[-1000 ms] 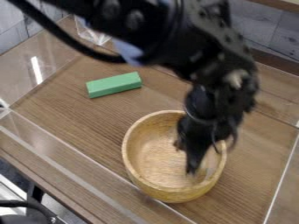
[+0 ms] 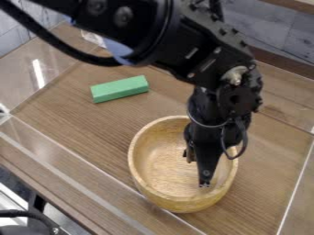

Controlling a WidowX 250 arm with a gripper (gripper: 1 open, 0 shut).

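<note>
My black gripper [image 2: 203, 173] reaches down into a yellow oval bowl [image 2: 154, 179] in the lower middle of the camera view. Its fingers are close together over the bowl's right part, low inside it. Whether anything small sits at the fingertips is hard to tell; otherwise the bowl looks empty.
A green block [image 2: 119, 89] lies on the wooden table [image 2: 68, 138] behind the bowl to the left. The table left of the bowl is clear. A wooden wall runs along the back right.
The gripper and arm, blurred a second ago, now show sharply. The bowl and green block look unmoved.
</note>
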